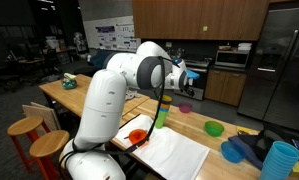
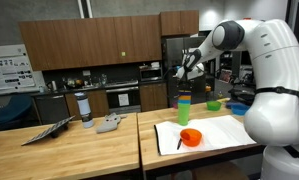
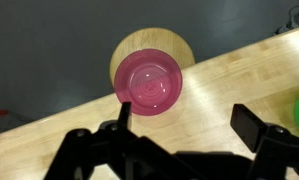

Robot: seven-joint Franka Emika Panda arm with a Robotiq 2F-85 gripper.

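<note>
In the wrist view a magenta bowl (image 3: 149, 82) lies ahead of my open gripper, with nothing between the spread fingers. Exterior view 1 shows my gripper (image 1: 188, 91) above the far part of the table, over the same magenta bowl (image 1: 185, 108) and apart from it. Nearer stands a stack of coloured cups (image 1: 161, 116), partly behind the arm. A green bowl (image 1: 214, 129), a blue bowl (image 1: 233, 152) and an orange bowl (image 1: 139, 136) sit around the white sheet.
A white sheet (image 1: 174, 149) covers the near table. A large blue container (image 1: 279, 161) stands at the right, beside dark cloth items (image 1: 257, 146). The magenta bowl is close to the table's far edge, with a round stool top (image 3: 153, 38) beyond it.
</note>
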